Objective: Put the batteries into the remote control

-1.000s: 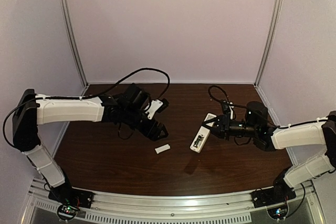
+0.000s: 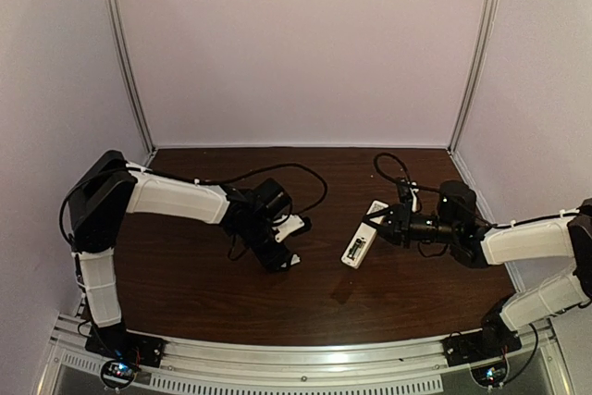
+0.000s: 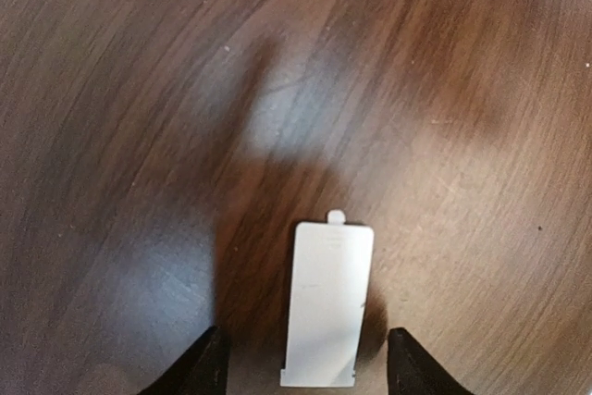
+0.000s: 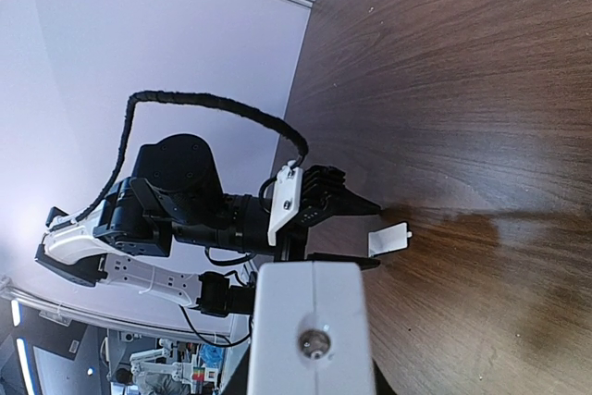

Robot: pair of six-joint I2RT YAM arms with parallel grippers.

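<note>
A small white rectangular piece with a tab, probably the battery cover, lies on the table; my left gripper is open over it, a finger to either side. In the top view that gripper mostly hides the piece; the right wrist view shows it between the fingers. My right gripper is shut on the white remote, held back up with its battery compartment uncovered. The remote's end fills the lower middle of the right wrist view.
The dark wooden table is clear around both arms. White walls surround it at the back and sides, and a metal rail runs along the front edge.
My left gripper has moved down and forward onto the small white piece, which it now mostly covers in the top view. The right gripper and remote have shifted very slightly.
</note>
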